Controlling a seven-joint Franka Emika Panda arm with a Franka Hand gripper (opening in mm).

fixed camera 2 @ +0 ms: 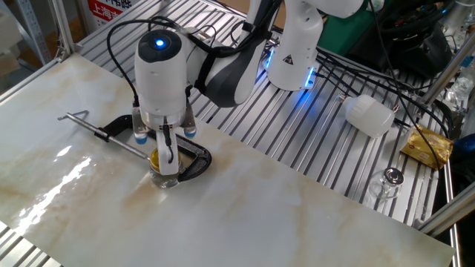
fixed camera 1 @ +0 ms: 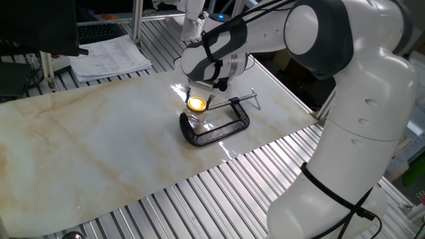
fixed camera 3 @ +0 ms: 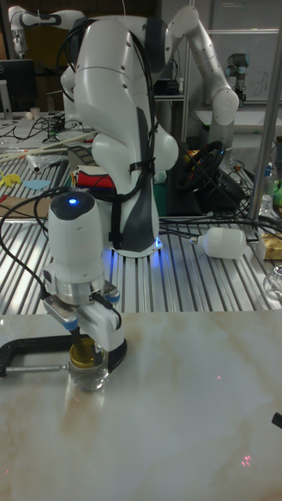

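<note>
A clear glass jar [fixed camera 1: 194, 120] with a gold lid [fixed camera 1: 197, 104] stands on the marbled board, held in place or flanked by a black C-clamp [fixed camera 1: 216, 135] whose screw points at it. My gripper [fixed camera 1: 198, 103] is directly above, pointing down, one dark finger at either side of the lid. In exterior view 2 the hand and a finger cover much of the lid [fixed camera 2: 154, 158], and the jar's glass [fixed camera 2: 165, 181] shows below. Exterior view 3 shows the lid [fixed camera 3: 84, 352] just under the fingers. Whether the fingers press on it cannot be made out.
The marbled board [fixed camera 1: 86, 153] is clear to the left in exterior view 1. Papers [fixed camera 1: 109, 60] lie behind it. On the slatted table are a white rounded object [fixed camera 2: 369, 116], a yellow packet [fixed camera 2: 427, 147] and a small glass jar [fixed camera 2: 386, 183].
</note>
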